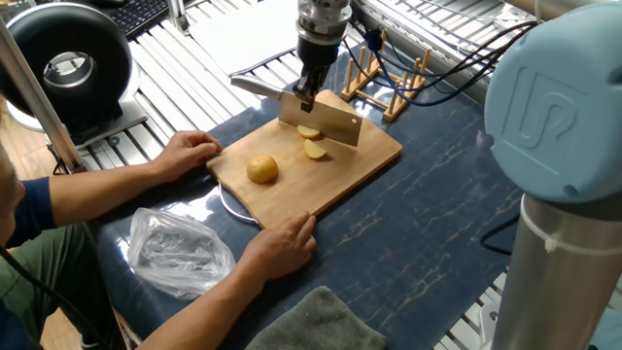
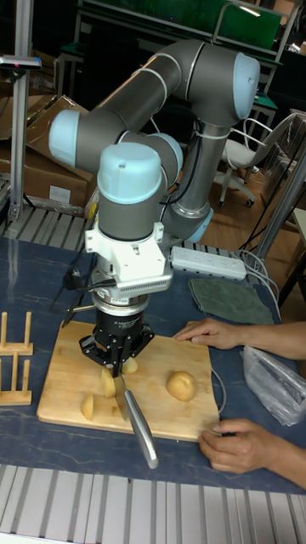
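My gripper is shut on a cleaver by the top of its blade, near the handle. The blade stands on edge over the cutting board, its lower edge at or just above the wood. In exterior view 3 the cleaver's handle points toward the camera. Cut potato pieces lie by the blade, and another piece shows on its other side. A potato that looks whole sits near the board's left end. The gripper's fingertips are partly hidden.
A person's hands rest at the board's edge. A plastic bag and a grey cloth lie on the dark tabletop. Behind the board stands a wooden rack, with cables hanging above it.
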